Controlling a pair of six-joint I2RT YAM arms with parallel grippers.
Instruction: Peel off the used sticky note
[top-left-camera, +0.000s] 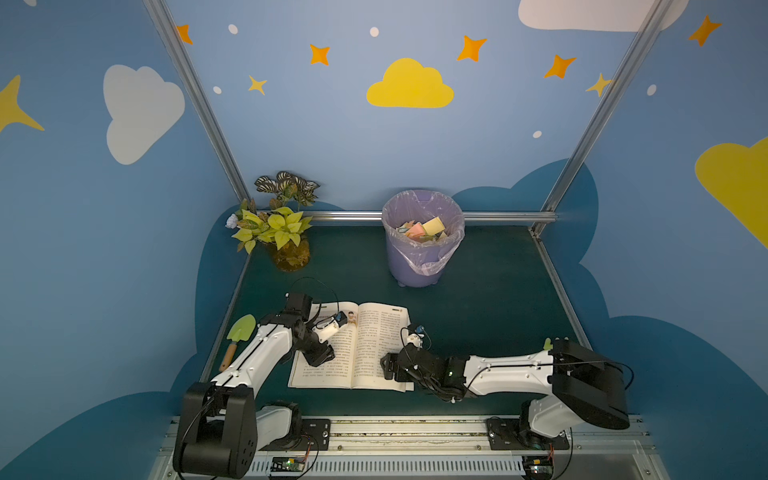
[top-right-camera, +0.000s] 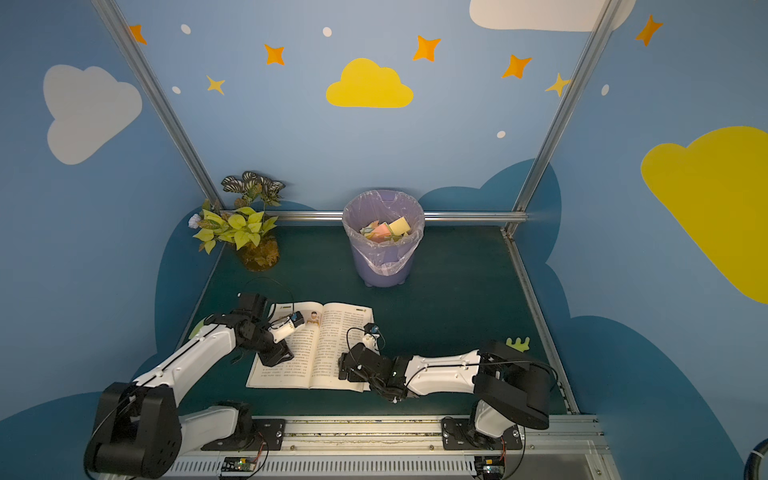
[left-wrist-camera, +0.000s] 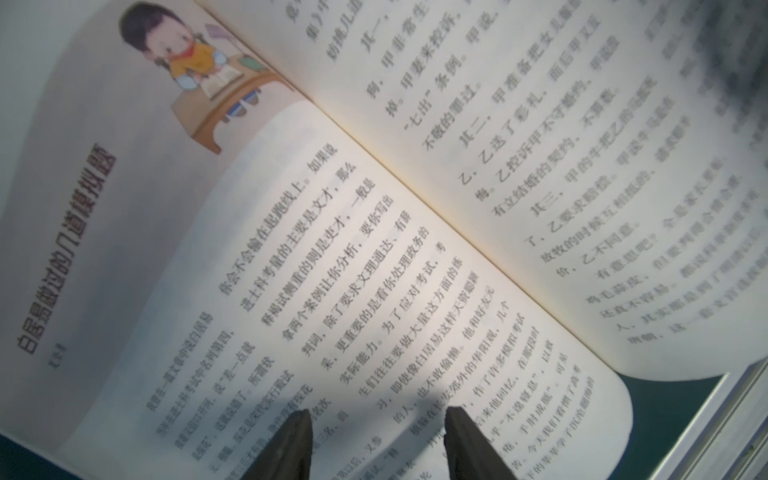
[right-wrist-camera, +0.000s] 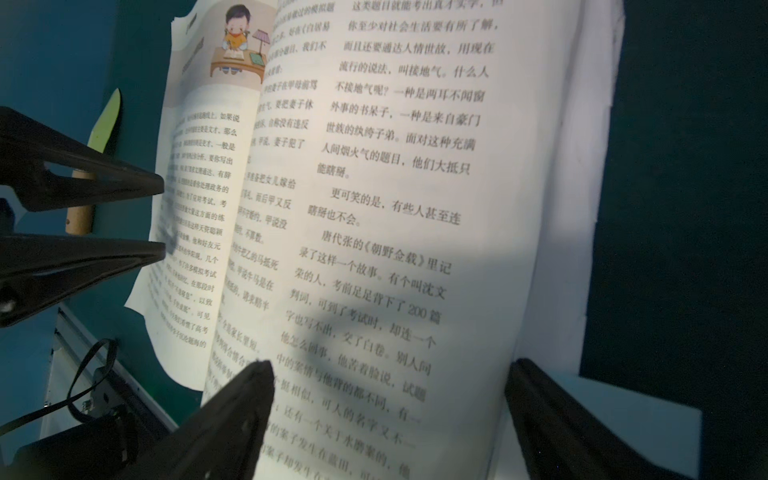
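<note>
An open book (top-left-camera: 353, 352) lies on the dark green table between my arms. In the right wrist view, a pale bluish paper square (right-wrist-camera: 632, 428), which looks like a sticky note, sticks out past the lower right page edge. My right gripper stands open above the right page, its fingers (right-wrist-camera: 240, 408) apart and only page behind the gap. Over the left page is my left gripper, partly open with just printed text between its fingertips. The right wrist view also catches the left gripper's two dark fingers (right-wrist-camera: 96, 260) from the side.
A purple bin (top-left-camera: 416, 268) with a clear liner and crumpled notes stands at the back. A potted plant (top-left-camera: 289, 252) is at the back left, a small green trowel (top-left-camera: 241, 328) left of the book. The table right of the bin is clear.
</note>
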